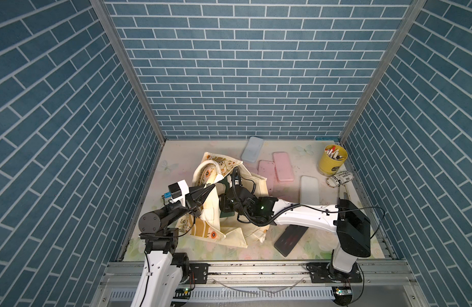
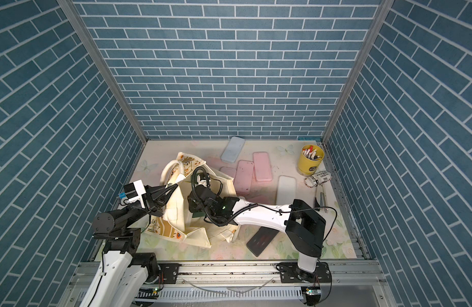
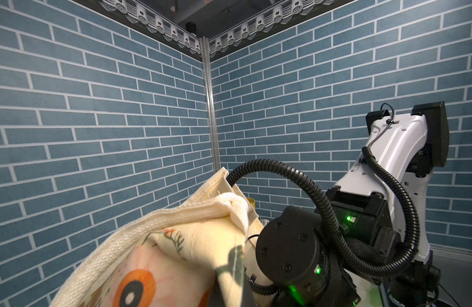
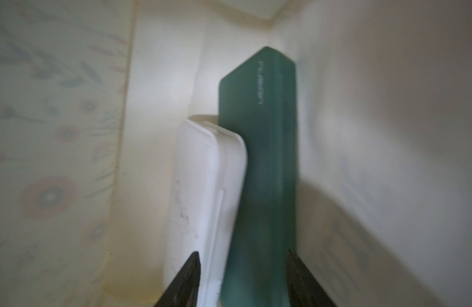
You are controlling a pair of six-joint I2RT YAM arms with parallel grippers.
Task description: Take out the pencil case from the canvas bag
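Observation:
The canvas bag [image 1: 236, 240] lies open on the table. In the top left view my left gripper [image 1: 210, 186] is shut at the bag's left-side fabric and handle; I cannot tell whether fabric is between its fingers. My right gripper points down inside the bag, part open, with nothing held. Below it, in the right wrist view, a white case [image 4: 195, 199] leans beside a green case [image 4: 261, 168] marked with pale lettering, both a little blurred.
Phone cases [image 1: 283, 166] in pink, blue and white lie behind and right of the bag. A dark phone [image 1: 289, 240] is at the front. A yellow pen cup [image 1: 330, 163] stands at the back right.

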